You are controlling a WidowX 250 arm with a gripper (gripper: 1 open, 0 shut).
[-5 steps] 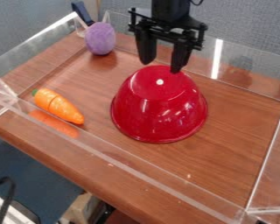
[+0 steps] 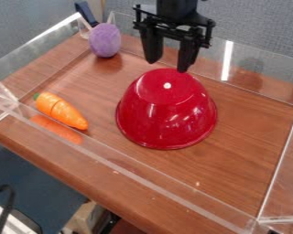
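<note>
My black gripper (image 2: pixel 170 49) hangs open, fingers pointing down, just above a red bowl (image 2: pixel 167 114) that lies upside down on the wooden table. Nothing shows between the fingers; whether a fingertip touches the bowl's top cannot be told. An orange carrot (image 2: pixel 62 111) lies at the left near the clear front wall, and a purple eggplant-like object (image 2: pixel 105 39) sits at the back left.
Clear plastic walls surround the wooden table top (image 2: pixel 241 146). Bare wood lies right of the bowl and between the carrot and the eggplant-like object. A grey partition stands behind.
My gripper has shifted very slightly over the last second. The bowl, carrot and purple object have not visibly moved.
</note>
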